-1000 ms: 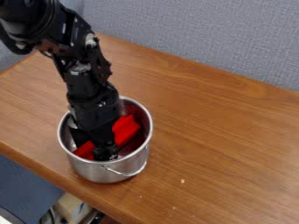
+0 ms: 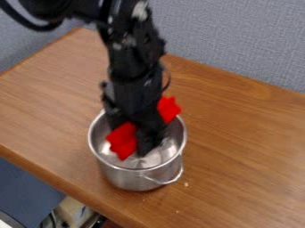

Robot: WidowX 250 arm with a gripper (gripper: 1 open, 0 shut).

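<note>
My black gripper (image 2: 141, 129) reaches down from the top of the view over a steel pot (image 2: 139, 175) with a wire handle, shut on a red object (image 2: 121, 143) that shows on both sides of the fingers, tilted up to the right. The red object's upper end rises above the pot's rim at the back right; its lower end is over the pot's interior. The fingertips show dark against the pot's bright interior.
The wooden table (image 2: 240, 142) is clear to the right and at the back left. The pot stands near the table's front left edge, with a dark blue surface (image 2: 30, 187) beyond it. A grey wall runs along the back.
The gripper and red object have risen and moved right, with more red now above the rim. The pot has shifted right along the table.
</note>
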